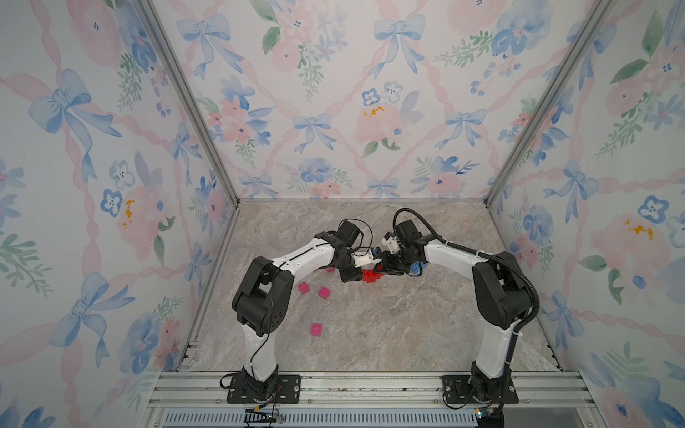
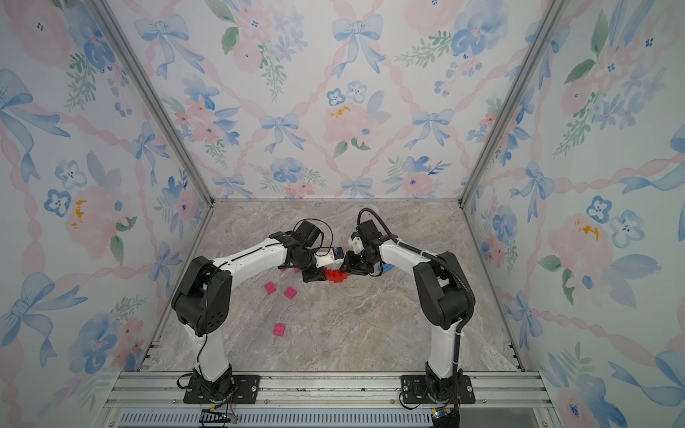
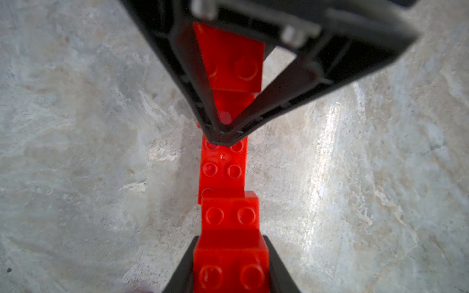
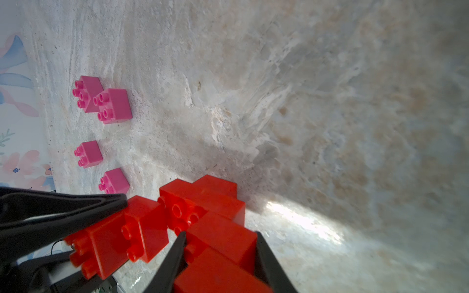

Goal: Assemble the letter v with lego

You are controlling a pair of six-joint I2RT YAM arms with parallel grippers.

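Note:
Between my two grippers is a stepped red brick assembly (image 1: 369,276), low over or on the floor. In the left wrist view its lower studded bricks (image 3: 222,168) run between the two held ends. My left gripper is shut on the red end brick (image 3: 230,276) nearest to it. At the other end, my right gripper is shut on a red brick (image 4: 219,236). Seen from the right wrist, the middle bricks (image 4: 202,197) join the right end, while the bricks in the left gripper stand close beside them; whether they are fully pressed together I cannot tell.
Pink bricks (image 1: 324,292) lie loose on the floor to the left, with one (image 1: 316,329) nearer the front. Blue bricks (image 1: 415,268) sit behind the right gripper, partly covered. The front middle of the floor is clear.

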